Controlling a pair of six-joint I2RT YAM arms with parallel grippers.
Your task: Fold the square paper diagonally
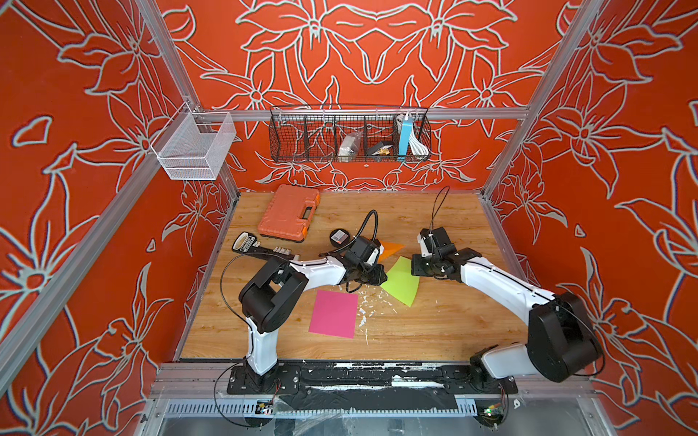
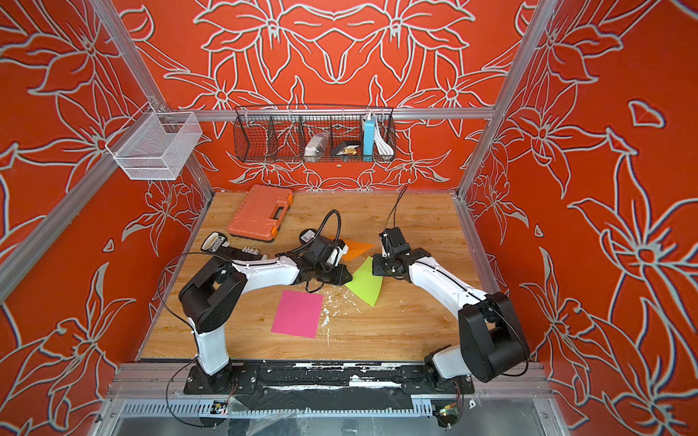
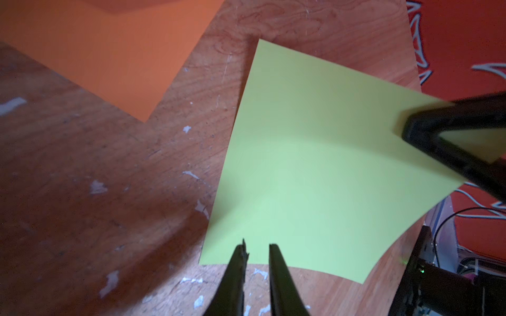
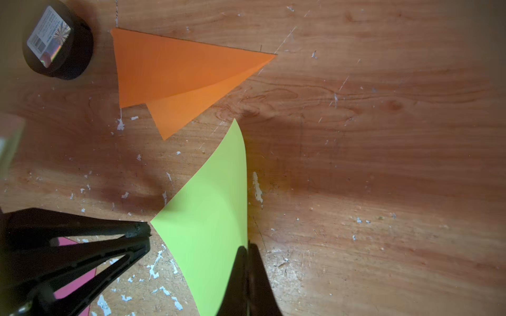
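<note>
A lime-green paper (image 1: 399,283) lies between my grippers at the table's middle, slightly bowed, its edges curving. My left gripper hangs by one corner of it, its fingertips slightly parted with nothing seen held between them. My right gripper is at the paper's right side, fingertips shut on the curved edge of the green paper, which in the left wrist view rises toward that gripper. An orange paper (image 4: 184,84), folded into overlapping triangles, lies just behind the green one.
A pink square (image 1: 333,314) lies at the front left. A black round object (image 4: 58,39), an orange case (image 1: 287,212) and a dark tool (image 1: 251,244) are at the back left. The table's front right is clear, with white scraps near the middle.
</note>
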